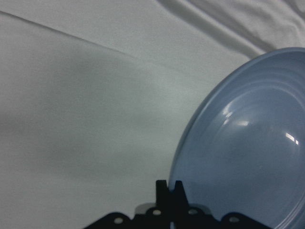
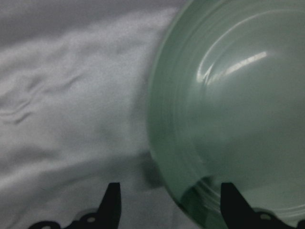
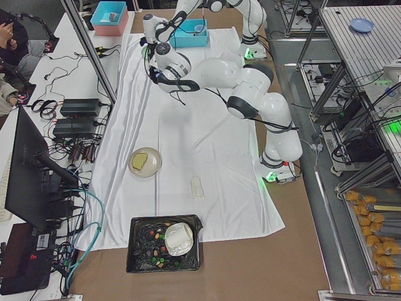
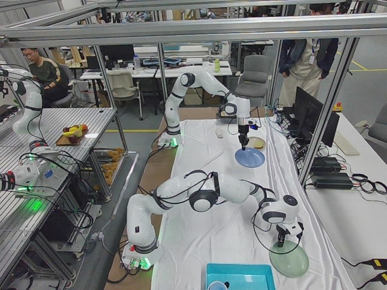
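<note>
A blue plate point(image 4: 250, 158) hangs in the air above the white cloth. My left gripper is at its rim, fingertips close together, shut on that rim. A beige plate point(image 3: 150, 168) with a yellow item on it lies nearby. At one end, a green plate point(image 2: 238, 109) lies under my right gripper, which stands open over the rim, one finger outside and one above the inside. In the camera left view, the arms hide the blue and green plates.
A turquoise bin point(image 4: 240, 275) stands beside the green plate. A black tray point(image 3: 141, 260) with small items and a white container is at the other end. A thin pale item point(image 3: 196, 187) lies on the cloth. The middle cloth is mostly bare.
</note>
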